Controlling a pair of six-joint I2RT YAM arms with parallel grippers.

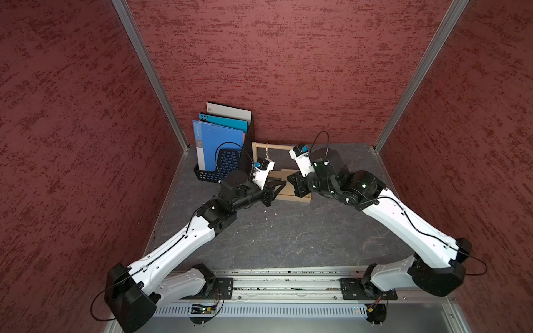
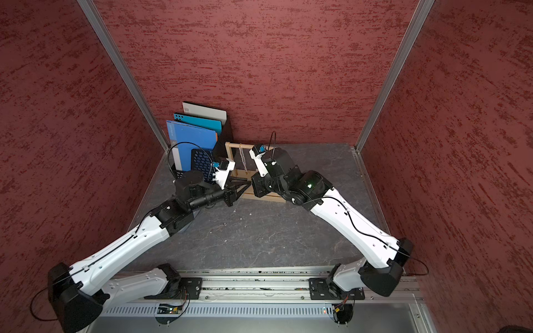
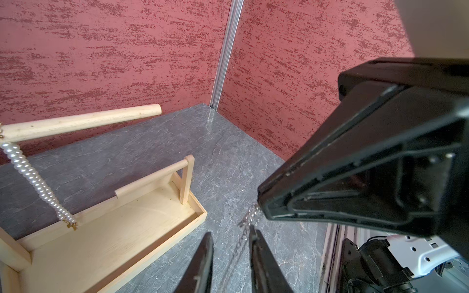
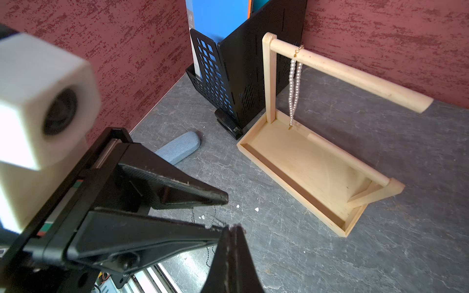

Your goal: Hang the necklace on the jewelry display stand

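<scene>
A thin silver chain necklace [image 3: 238, 253] runs down from the tip of my right gripper, which is shut on it. My left gripper is part open, its fingertips close to the right one's. In the left wrist view the chain passes between the left fingers without being clamped. Dark strands of the chain [image 4: 208, 256] show below the left fingers in the right wrist view. The wooden display stand [image 4: 312, 195] is behind both grippers, its upper bar [image 4: 361, 79] pointing right with a free end. Both grippers are in front of the stand and clear of it.
A pearl necklace [image 4: 292, 92] hangs on the upper bar near its post. The stand's lower bar [image 4: 349, 158] is bare. A black file holder [image 4: 273, 53] with folders stands left of the stand, near a grey-blue case [image 4: 181, 147]. Small white bits [image 4: 256, 209] dot the table.
</scene>
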